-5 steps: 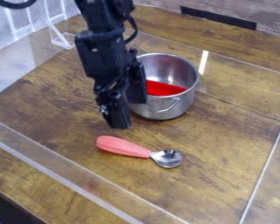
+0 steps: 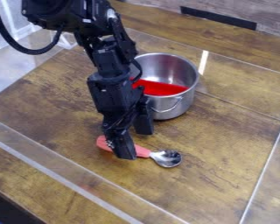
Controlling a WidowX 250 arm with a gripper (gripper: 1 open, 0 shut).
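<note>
My black gripper point(image 2: 122, 138) has its fingertips down at a spoon point(image 2: 166, 157) with a pink handle and metal bowl, lying on the wooden table. The fingers are around or just over the handle's left part; whether they touch it or hold it I cannot tell. Behind the arm stands a steel pot point(image 2: 168, 72) with a red interior, partly hidden by the arm.
The wooden table point(image 2: 230, 149) is clear to the right and at the front left. A pale object or edge point(image 2: 14, 66) is at the upper left.
The gripper has come down from above the spoon to its handle. The spoon and pot have not visibly moved.
</note>
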